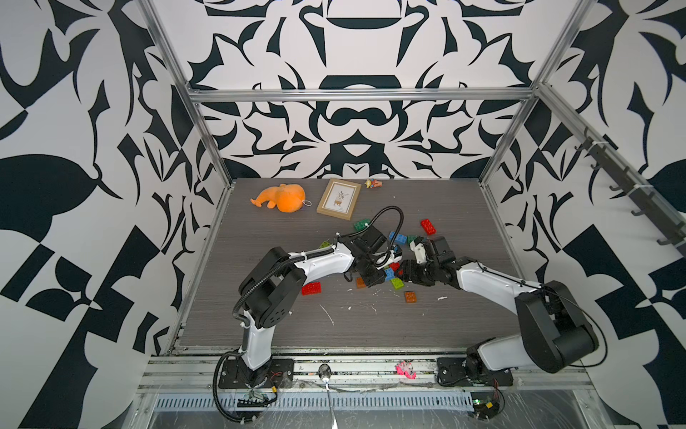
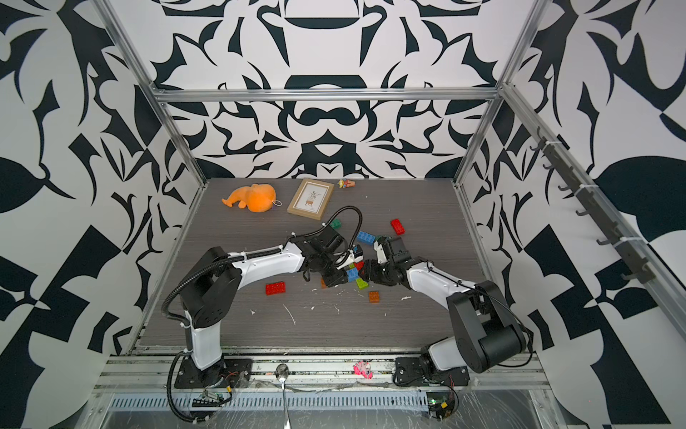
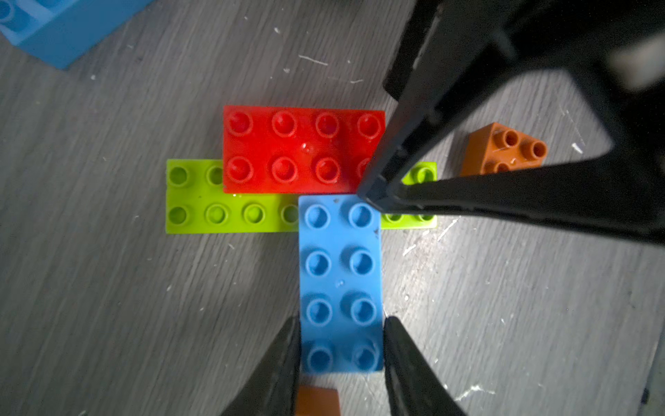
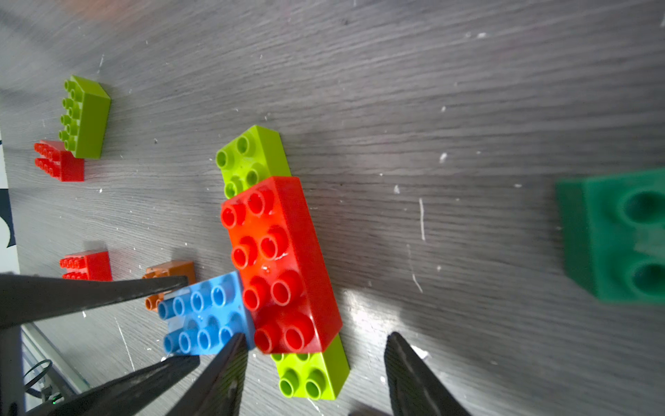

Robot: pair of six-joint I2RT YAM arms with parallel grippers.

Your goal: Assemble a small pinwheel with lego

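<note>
In the left wrist view, my left gripper is shut on the light-blue brick (image 3: 339, 277), which lies level against the red brick (image 3: 291, 145). A long lime brick (image 3: 194, 201) lies beneath, sticking out at both ends of the red one. My right gripper is part open at the red brick's end, with that brick and lime showing between and beyond its fingertips in the right wrist view. Whether the blue brick is seated on the lime one is hard to tell.
Loose orange (image 3: 502, 149), red (image 4: 59, 159), lime (image 4: 90, 118), blue (image 3: 76, 24) and green (image 4: 609, 235) bricks lie around. An orange plush toy (image 1: 282, 198), picture frame (image 1: 325, 207) and small toy (image 1: 373, 183) stand at the back. The front table area is fairly clear.
</note>
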